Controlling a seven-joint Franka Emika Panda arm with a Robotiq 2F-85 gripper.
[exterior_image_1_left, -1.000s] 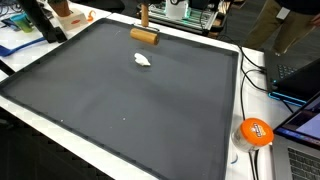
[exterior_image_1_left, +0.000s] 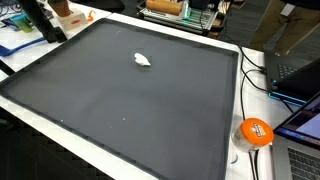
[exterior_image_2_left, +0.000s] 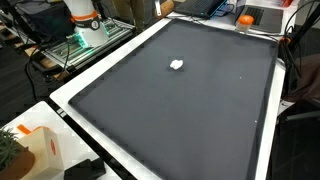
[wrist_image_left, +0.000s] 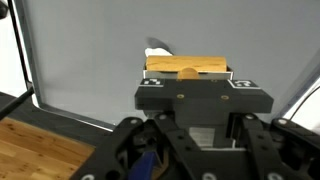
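A wooden mallet-like piece with a crosswise head (wrist_image_left: 210, 64) and a rounded handle end shows in the wrist view. My gripper is shut on its handle; the black gripper body hides most of the grip. In exterior view 1 the wooden head (exterior_image_1_left: 163, 6) hangs at the top edge, beyond the grey board's far side. Only a bit of the wood (exterior_image_2_left: 158, 8) shows at the top of exterior view 2. A small white object (exterior_image_1_left: 142, 59) lies alone on the grey board (exterior_image_1_left: 130, 100), apart from the mallet; its edge (wrist_image_left: 157, 52) peeks out past the wooden head in the wrist view.
Most of the board is bare. An orange-topped round container (exterior_image_1_left: 253, 134) stands beside its right edge, near a laptop (exterior_image_1_left: 296, 75) and cables. Clutter, including a dark item (exterior_image_1_left: 45, 20), sits at the far left.
The wooden mallet has moved up and away in exterior view 1, from above the board near the white object to the top edge. The white object has stayed put.
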